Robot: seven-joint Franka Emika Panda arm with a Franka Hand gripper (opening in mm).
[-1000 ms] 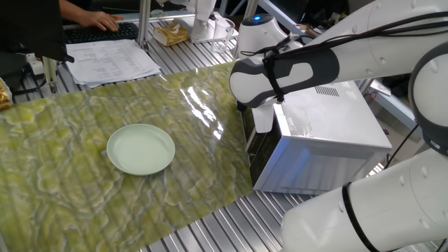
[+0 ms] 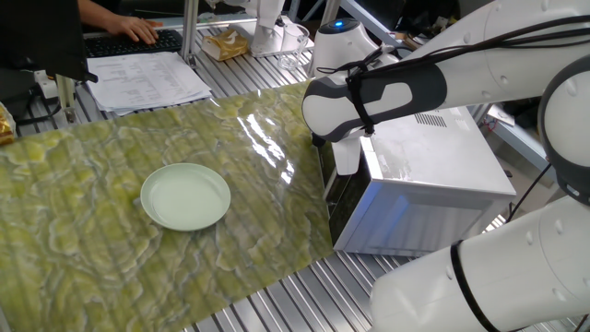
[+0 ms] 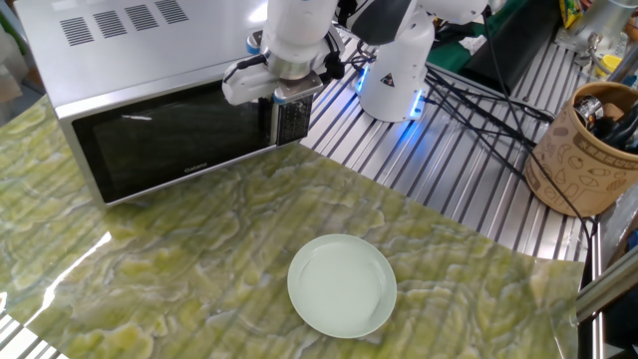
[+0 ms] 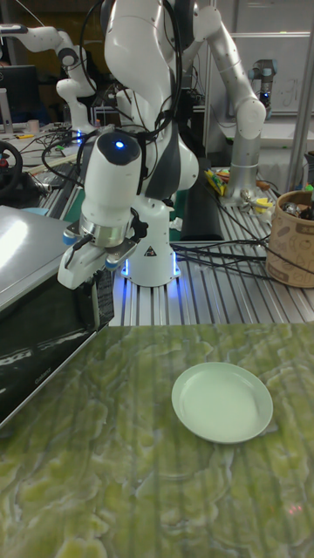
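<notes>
A white microwave with a dark glass door stands on the table, and the door looks closed. My gripper is tilted down at the right end of the door front, by the upright handle. Its fingertips are hidden behind the white hand, so whether they touch or grip the handle cannot be made out. In the open, away from the gripper, a pale green plate lies flat and empty on the green marbled mat.
A patterned tan bucket of tools stands at the right, with black cables running near it. Papers and a person's hand on a keyboard are at the far side. Around the plate the mat is clear.
</notes>
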